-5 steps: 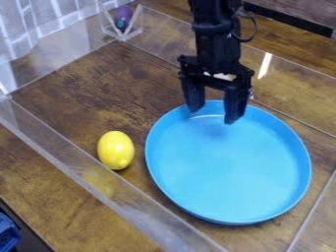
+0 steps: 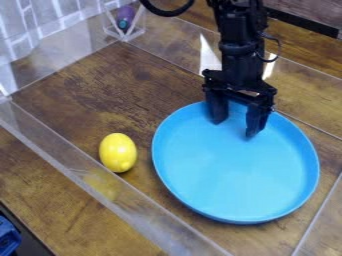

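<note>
My black gripper [image 2: 238, 112] reaches down from the top of the camera view over the far rim of a large blue plate [image 2: 234, 180]. Its fingertips are low at the plate's back edge, dark and clearly apart, with nothing between them. A yellow egg-shaped object [image 2: 118, 152] lies on the dark wooden surface to the left of the plate, apart from it.
A white object [image 2: 209, 52] is partly hidden behind the arm. A small purple object [image 2: 126, 18] is at the top left. The wooden surface left of and behind the plate is largely clear.
The gripper has shifted slightly over the last second at the plate's back edge, sitting a little lower and further right than before. The yellow object looks unmoved, but the plate has shifted slightly to the right and back.
</note>
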